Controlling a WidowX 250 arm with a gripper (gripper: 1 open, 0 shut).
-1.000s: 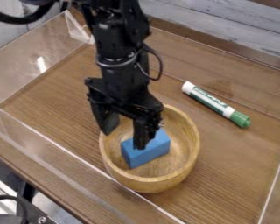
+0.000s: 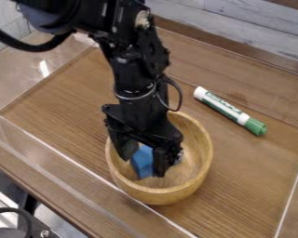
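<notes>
My black gripper [image 2: 144,139] reaches down into a wooden bowl [image 2: 189,177] at the lower middle, its open fingers around a blue block [image 2: 142,161] that lies in the bowl. The block is partly hidden by the fingers; whether they touch it I cannot tell.
A white and green marker-like tube [image 2: 229,111] lies on the wooden table [image 2: 64,112] to the right, behind the bowl. The table's left and back edges show. The table is clear left of the bowl and at the front right.
My gripper has moved lower into the bowl, over the blue block, which is now more hidden behind the fingers.
</notes>
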